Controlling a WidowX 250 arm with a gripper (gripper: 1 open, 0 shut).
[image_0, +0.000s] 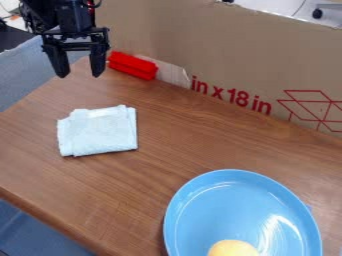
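My gripper hangs in the upper left, above the back left part of the table, open with its fingers pointing down and nothing between them. A folded white cloth lies flat on the wooden table below it. A red object lies at the back, against the cardboard. At the lower right a blue plate holds a pale yellow round item, partly cut off by the frame.
A cardboard wall printed in red stands along the back. The wooden table is clear in the middle. Blue-grey surfaces show beyond its left and front edges.
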